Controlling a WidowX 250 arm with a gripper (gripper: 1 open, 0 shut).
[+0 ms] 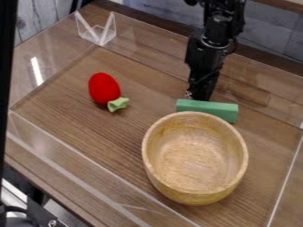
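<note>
The black robot arm reaches down from the top centre, its gripper (193,92) low over the wooden table, just behind a green block (206,110); its fingers look shut, with nothing visible between them. A large beige bowl (194,178) stands in front of the green block. To the left lie a red rounded object (103,87) and a small pale green piece (119,105) beside it.
A clear wire or plastic holder (98,31) is at the back left. The table (66,142) is bare to the right of the arm.
</note>
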